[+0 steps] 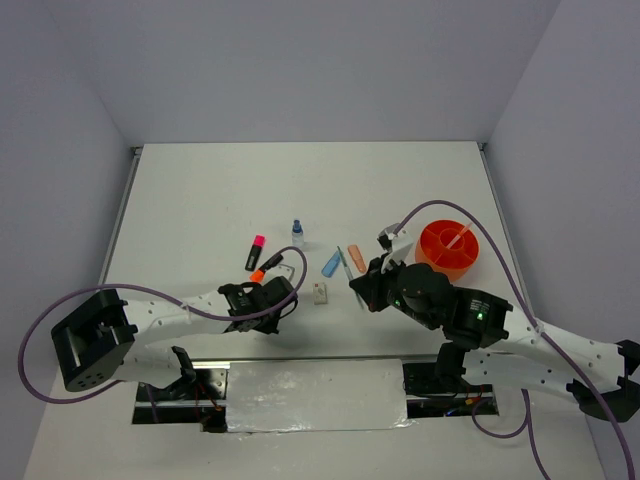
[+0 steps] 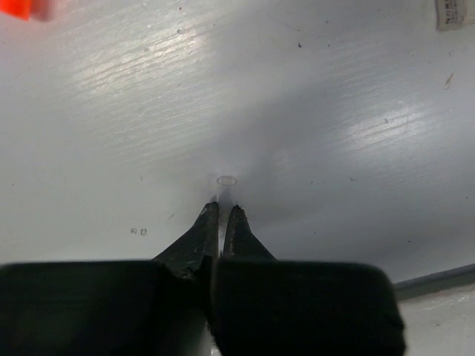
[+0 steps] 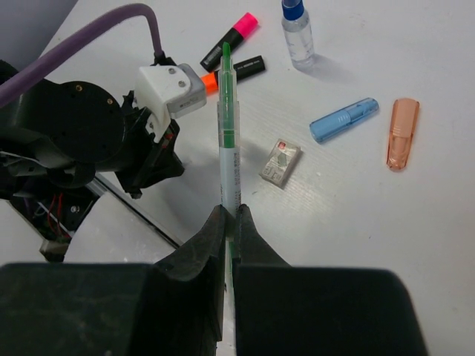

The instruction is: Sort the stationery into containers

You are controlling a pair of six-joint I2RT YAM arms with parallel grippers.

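My right gripper is shut on a green-and-white pen point(image 3: 228, 170), held above the table. My left gripper is shut low over bare table, with a small clear piece between its tips. Loose stationery lies between the arms: a pink highlighter point(image 1: 255, 253), an orange highlighter point(image 3: 250, 68), a blue correction tape point(image 3: 344, 119), a peach one point(image 3: 401, 132) and a small eraser point(image 3: 280, 162). An orange container point(image 1: 448, 263) stands at the right with a pale stick-like item inside.
A small bottle with blue cap point(image 1: 297, 236) stands upright mid-table. The back half of the table point(image 1: 310, 180) is clear. Walls border the sides and back.
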